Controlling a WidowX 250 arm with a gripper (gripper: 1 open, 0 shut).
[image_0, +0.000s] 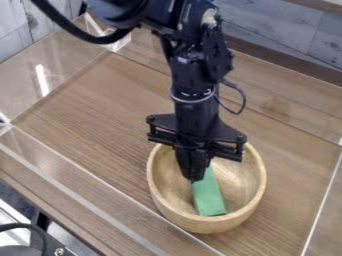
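Observation:
My black gripper (194, 165) points down into a light wooden bowl (241, 205) on the right-front of the table. A green rectangular block (209, 197) lies inside the bowl, its upper end at the gripper's fingertips. The fingertips are small and dark against the bowl, and I cannot tell whether they are closed on the block.
The wooden tabletop (94, 120) is clear to the left of and behind the bowl. Pale wall panels stand along the back. A black cable curves at the lower-left corner.

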